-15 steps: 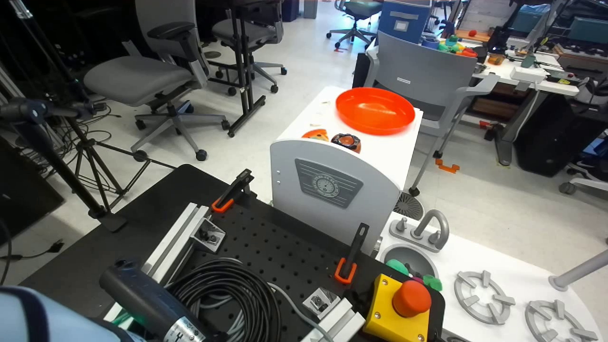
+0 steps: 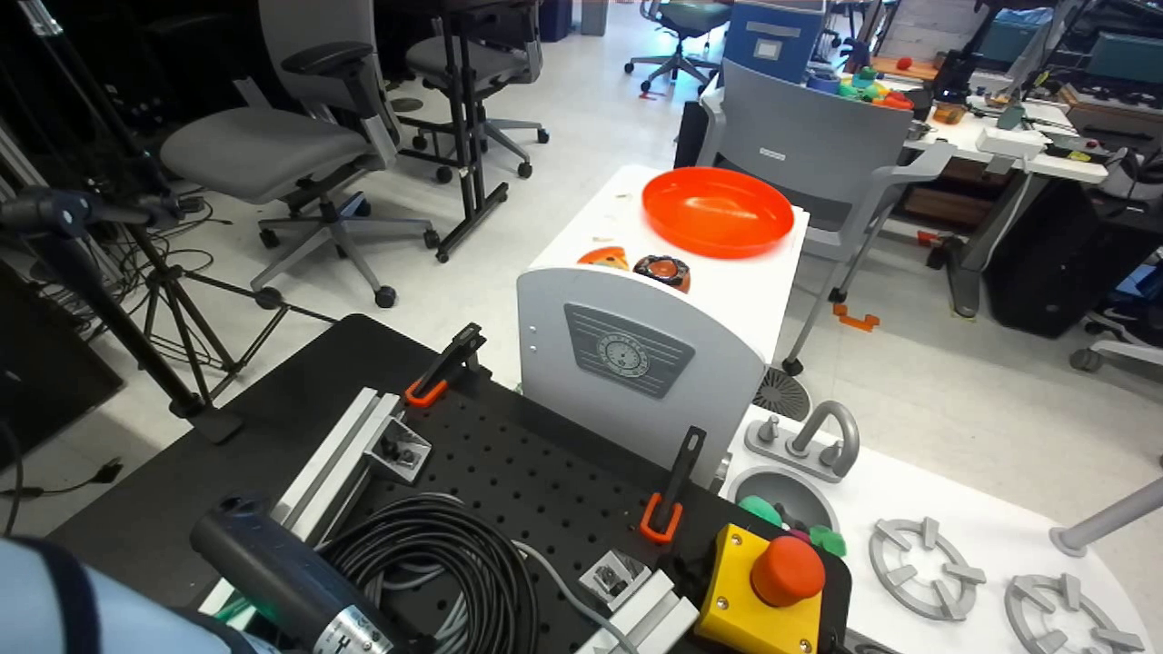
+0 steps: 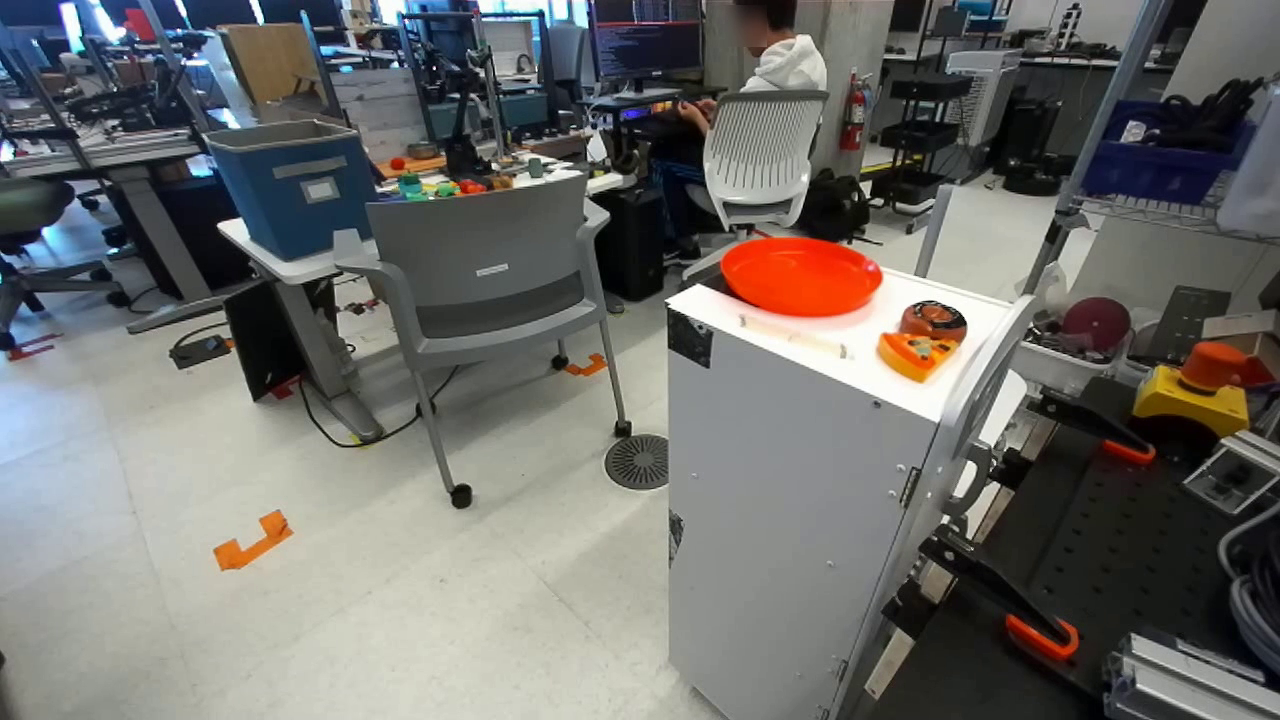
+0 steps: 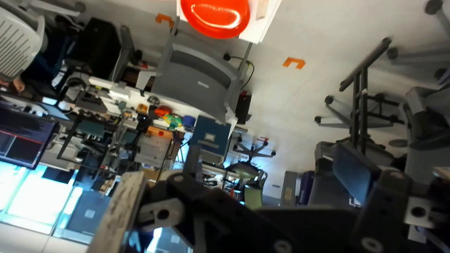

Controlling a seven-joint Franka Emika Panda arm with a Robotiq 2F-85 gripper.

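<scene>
In the wrist view, which looks out over the room upside down, my gripper stands open. Its two dark fingers are wide apart, with nothing held between them. A red-orange plate [image 2: 717, 213] rests on top of the white cabinet [image 3: 768, 516], well away from the gripper. Beside the plate lie an orange wedge-shaped piece [image 3: 915, 355] and a round dark-and-orange piece [image 3: 933, 320]. Both exterior views leave the gripper out. Only a light blue part of the arm [image 2: 65, 605] shows at the lower left of exterior view 1.
A grey curved panel [image 2: 643, 360] rises between the cabinet top and the black perforated table [image 2: 491, 436]. Clamps, coiled cable [image 2: 436, 567] and a yellow stop-button box [image 2: 763, 589] sit on that table. Green items lie in the toy sink [image 2: 780, 496], near the stove rings [image 2: 927, 567].
The light blue arm part at the lower left has shifted slightly in exterior view 1. The plate and the pieces beside it are where they were.
</scene>
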